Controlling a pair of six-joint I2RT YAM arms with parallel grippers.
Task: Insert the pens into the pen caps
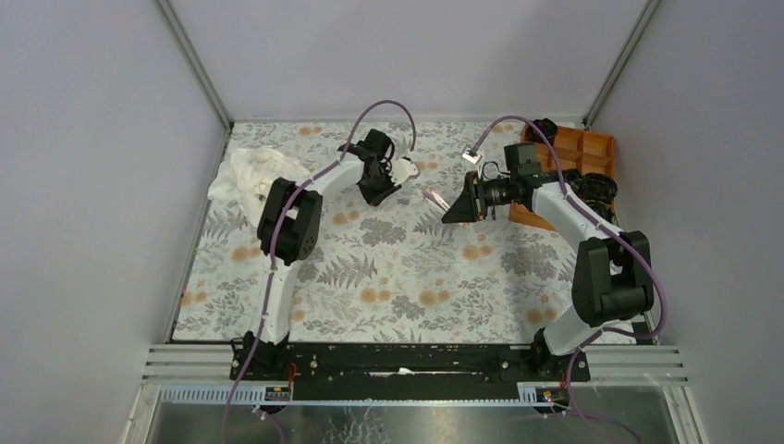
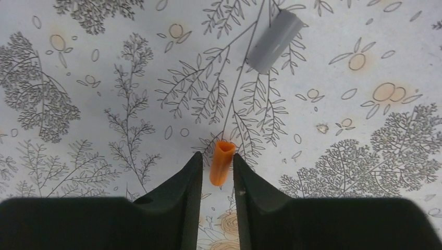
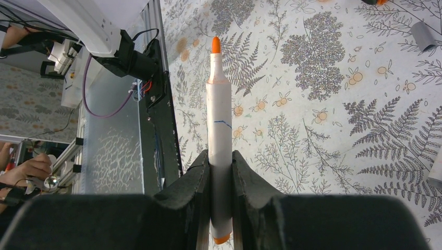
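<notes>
A small orange cap (image 2: 222,165) lies on the patterned cloth, its hollow end facing away from the gripper in the left wrist view. My left gripper is part open, with a finger on either side of the cap and a gap visible beside it. Farther off lies a grey cap, which also shows in the right wrist view (image 3: 423,36). My right gripper is shut on a white pen (image 3: 219,109) with an orange tip. From above, that pen (image 1: 435,198) points toward the left arm.
A brown compartment box (image 1: 592,153) with black coiled items stands behind the right arm. A white crumpled cloth (image 1: 250,180) lies at the left. The front middle of the table is clear.
</notes>
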